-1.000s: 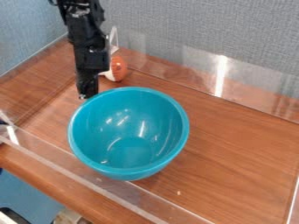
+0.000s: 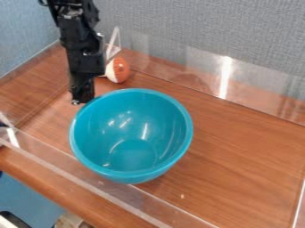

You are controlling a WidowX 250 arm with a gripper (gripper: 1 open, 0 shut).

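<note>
A large teal bowl (image 2: 131,138) stands on the wooden table (image 2: 238,169). The black gripper (image 2: 80,95) hangs from the upper left just beside the bowl's back left rim, low toward the table and shut, with nothing visible between its fingers. Behind it, to the right of the arm, is an orange object (image 2: 118,70) with a white left part, partly hidden by the arm.
Clear plastic walls edge the table at back and front, with a grey textured panel (image 2: 215,31) behind. The table's right part is bare. A dark object (image 2: 12,220) sits below at the lower left corner.
The gripper has shifted very slightly left, staying near the bowl's rim. The bowl and orange object look unmoved.
</note>
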